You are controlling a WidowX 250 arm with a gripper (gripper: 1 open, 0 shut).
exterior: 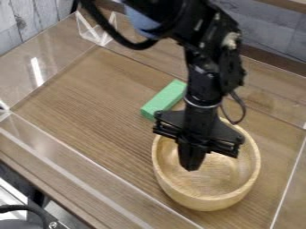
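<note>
A pale wooden bowl (pixel 216 189) stands at the lower right of the table. My gripper (pixel 191 154) is over the left half of the bowl, pointing down, its tips shut with nothing visible between them. Whether the tips touch the bowl's inside cannot be told. A green block (pixel 164 99) lies just behind the bowl to the left, partly beside my arm.
The wooden table (pixel 84 116) is mostly clear on the left. Clear plastic pieces sit along its left edge and at the back left. A ledge runs along the back right, and dark cables lie off the lower left edge.
</note>
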